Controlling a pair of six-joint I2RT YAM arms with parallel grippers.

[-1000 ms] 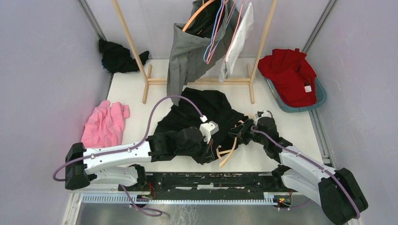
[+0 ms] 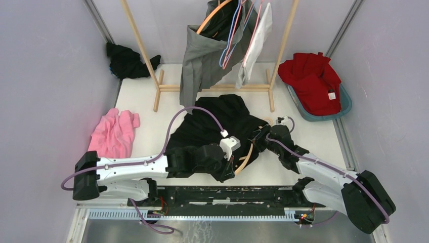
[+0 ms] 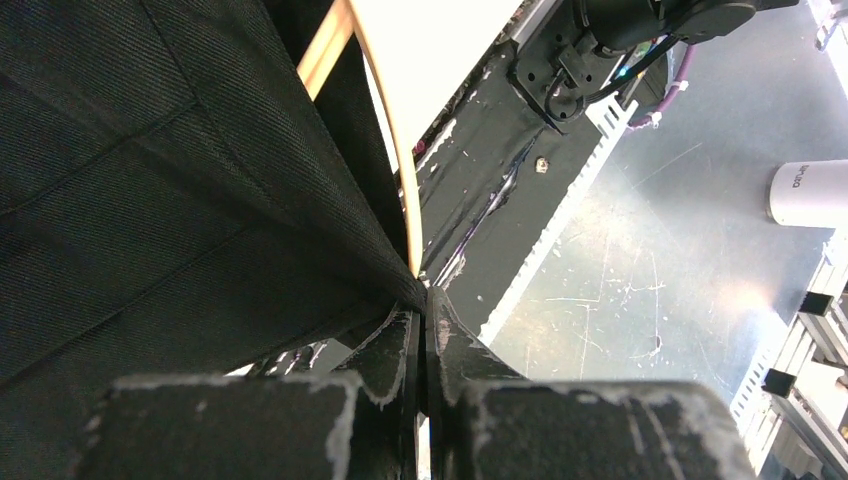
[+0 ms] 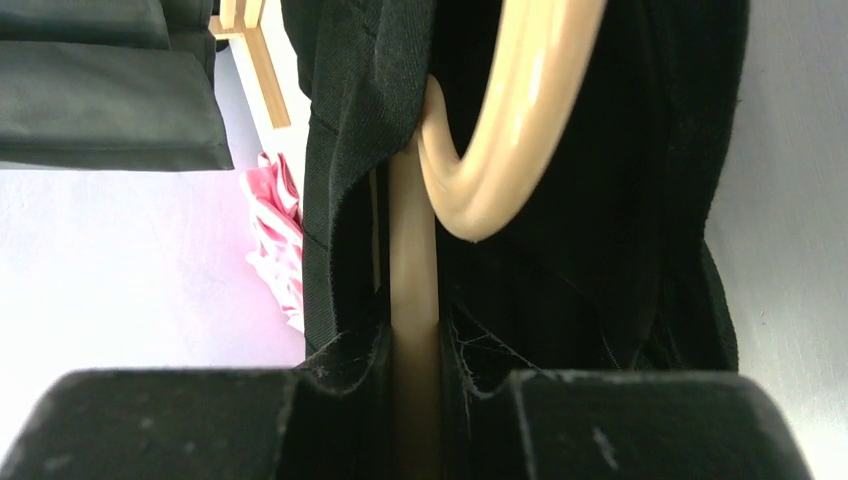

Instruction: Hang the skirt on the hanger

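The black skirt lies spread on the white table in the top view, partly under my left arm. My left gripper is shut on its bunched waist edge, right beside one end of the wooden hanger. In the right wrist view my right gripper is shut on the hanger's wooden bar, which runs between its fingers. The hanger's thick curved part rises in front of the dark cloth, and a fold of skirt covers the bar's far end.
Behind stands a wooden rack with a grey garment, a white cloth and several hangers. Red clothing fills a blue-green basket at the right. Pink cloth and a dark bundle lie at the left.
My left gripper has moved slightly right and toward the front, drawing the skirt's edge to the hanger's near end. My right gripper and the hanger have shifted slightly left.
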